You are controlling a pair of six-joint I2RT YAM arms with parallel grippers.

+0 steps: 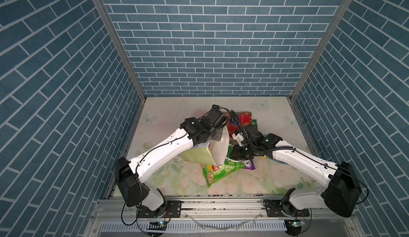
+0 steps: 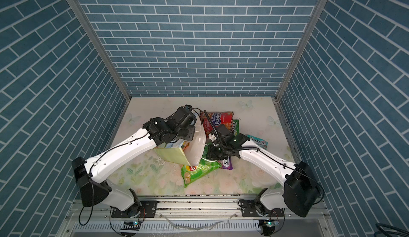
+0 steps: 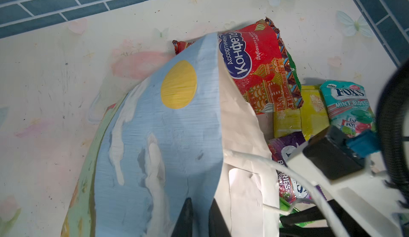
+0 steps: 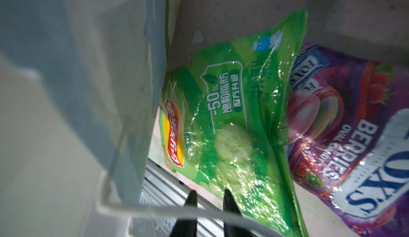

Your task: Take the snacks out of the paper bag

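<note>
The paper bag (image 3: 162, 160), blue and white outside and pale inside, lies on its side with its mouth facing right. In the left wrist view, my left gripper is over its upper side near the mouth edge, fingers apart. My right gripper stands open by the bag's mouth, above the green Lay's packet (image 4: 230, 109); the bag's white cord handle (image 4: 170, 211) crosses in front of its fingers. Whether the cord runs between them, I cannot tell. An orange packet (image 2: 185, 145) shows inside the bag.
Right of the mouth lie a purple Fox's berries pouch (image 4: 353, 151), a red candy bag (image 3: 264, 70), a yellow packet (image 3: 302, 113) and a teal Fox's mint packet (image 3: 349, 104). Bare table (image 1: 162, 113) shows at the left and back. My arms stand close together.
</note>
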